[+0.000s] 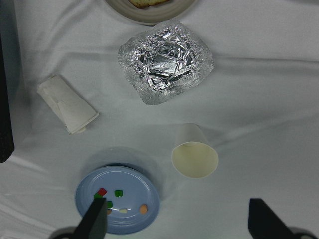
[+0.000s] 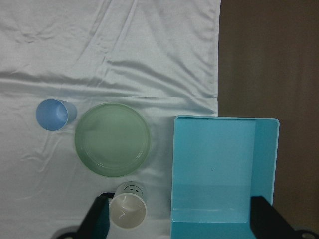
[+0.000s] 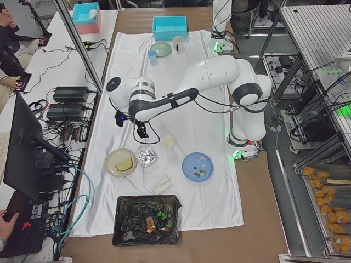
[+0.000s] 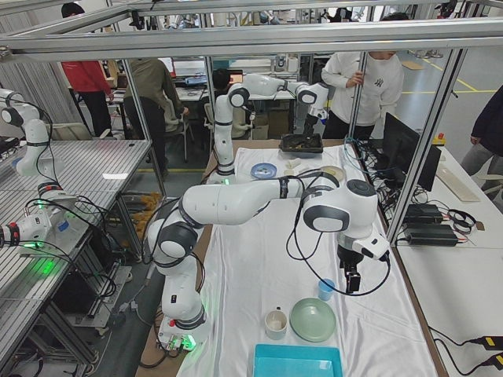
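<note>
My left gripper stands open over a foil bundle (image 1: 166, 62), a pale cup (image 1: 194, 159), a folded napkin (image 1: 68, 103), a blue plate (image 1: 130, 219) with small coloured pieces and a beige plate (image 1: 122, 11) with a bread-like slice. My right gripper is open above a green plate (image 2: 112, 139), a blue cup (image 2: 52, 114), a white mug (image 2: 127, 209) and a teal bin (image 2: 214, 154). Nothing shows between either gripper's fingers.
A black lined tray (image 3: 145, 219) with coloured pieces sits at the cloth's near edge. The middle of the cloth (image 4: 244, 267) is largely clear. Monitors and cables line one side.
</note>
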